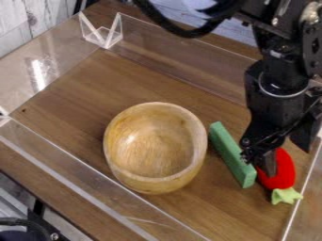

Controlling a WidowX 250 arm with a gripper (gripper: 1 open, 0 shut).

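Observation:
The black gripper (262, 151) hangs at the right of the camera view, low over a red oblong object (280, 173) with a pale green leafy end (284, 196). Its fingertips are at the upper part of the red object; whether they touch it or hold anything is hard to tell. A green bar (232, 154) lies just left of the red object, beside a wooden bowl (154, 169).
The wooden tray floor (101, 94) is clear at the upper left. Clear walls edge it, with a clear holder (104, 30) at the back left. The right wall is close beside the red object.

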